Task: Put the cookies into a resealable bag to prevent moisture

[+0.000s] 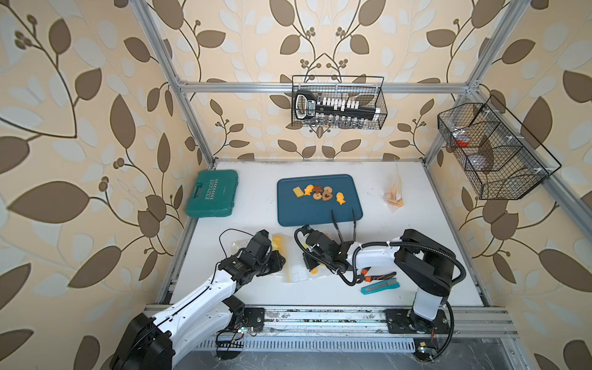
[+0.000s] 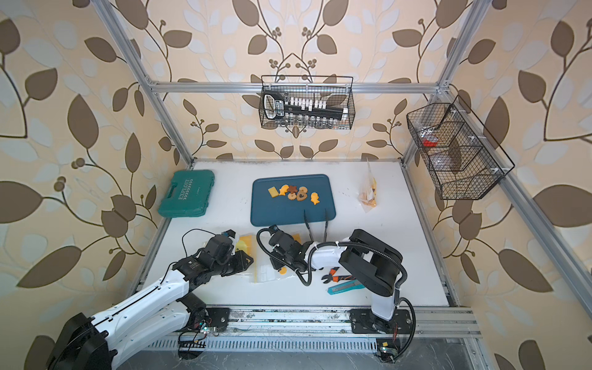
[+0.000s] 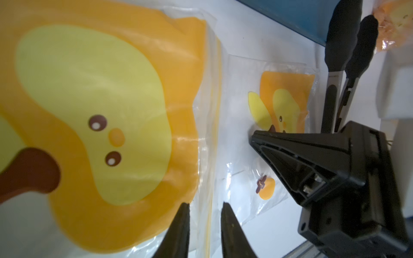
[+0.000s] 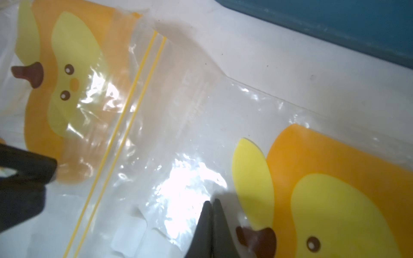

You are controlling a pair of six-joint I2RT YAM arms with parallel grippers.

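A clear resealable bag (image 4: 189,111) with orange-and-yellow animal prints and a double yellow seal line lies flat on the table. In the left wrist view, the parted fingers of my left gripper straddle the bag's seal strip (image 3: 210,142); whether they touch it I cannot tell. My right gripper is shut over the clear plastic to the right of the seal, nothing distinct between its fingertips. Behind the bag, several cookies (image 1: 322,192) of different shapes lie on the blue tray (image 1: 296,215). The arms partly hide the bag in both top views.
Black tongs (image 1: 345,227) stand between tray and right arm. Pliers (image 1: 370,277) and a teal cutter (image 1: 380,286) lie near the front. A green case (image 1: 212,193) is at left, another small bag (image 1: 393,197) at back right.
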